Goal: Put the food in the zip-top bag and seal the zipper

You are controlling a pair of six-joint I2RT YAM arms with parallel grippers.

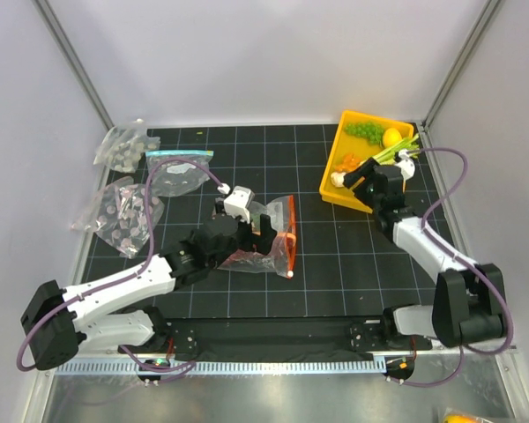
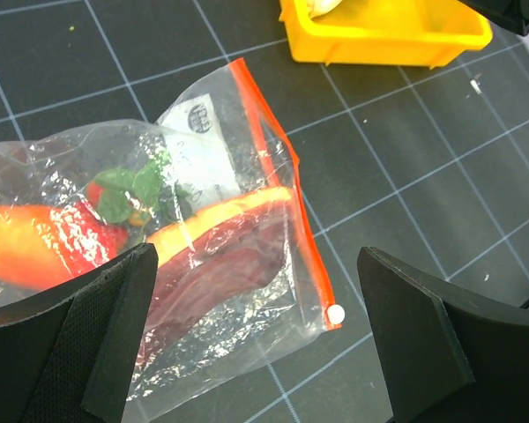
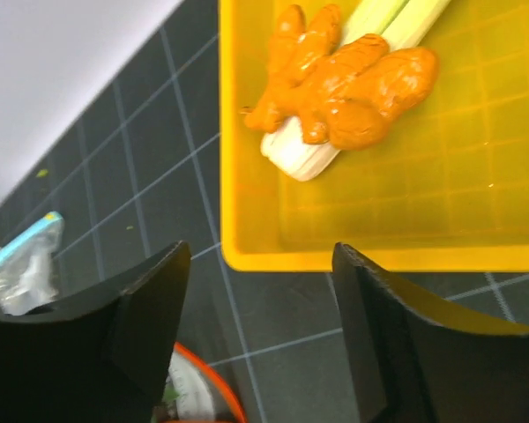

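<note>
The clear zip top bag [image 2: 203,167] lies flat on the dark table with food inside: a yellow-orange piece [image 2: 220,211], something red with green leaves, and a dark red length. Its orange zipper strip [image 2: 304,229] faces right, with the white slider [image 2: 335,315] at the near end. My left gripper hovers over the bag, open and empty. An orange ginger-like root [image 3: 348,88] rests across a pale leek [image 3: 304,154] in the yellow tray [image 3: 251,220]. Above the tray's near-left part, my right gripper [image 1: 359,181] stands open, nothing between its fingers.
Green grapes [image 1: 364,130] and a yellow fruit [image 1: 391,137] sit at the tray's back. Several other clear bags lie at the left, one with a blue zipper [image 1: 179,172]. Table [image 1: 291,159] between the bags and the tray is bare.
</note>
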